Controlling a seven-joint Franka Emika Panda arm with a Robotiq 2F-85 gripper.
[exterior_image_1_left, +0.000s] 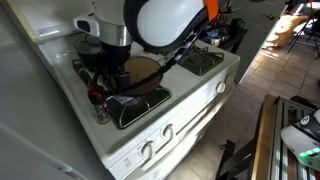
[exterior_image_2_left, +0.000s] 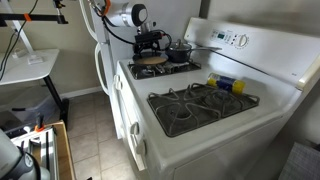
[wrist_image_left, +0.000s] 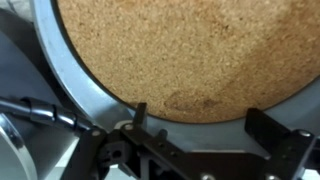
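Observation:
A round pan (exterior_image_1_left: 152, 98) with a brown, cork-coloured inside sits on the near burner. In the wrist view its grey rim (wrist_image_left: 90, 92) curves below the speckled brown surface (wrist_image_left: 190, 55). My gripper is over the near part of that rim, its fingers spread well apart and nothing held between them. Whether the fingertips touch the pan cannot be told. From across the room, the brown disc (exterior_image_2_left: 150, 71) shows beneath the arm, beside a dark pot (exterior_image_2_left: 180, 52).
A dark bottle with a red top (exterior_image_1_left: 97, 95) stands at the stove's left edge, close to the gripper. A yellow and blue canister (exterior_image_2_left: 226, 84) lies at the back edge of the empty burner grate, towards the stove's back panel. The other burner grate (exterior_image_2_left: 200, 106) is empty.

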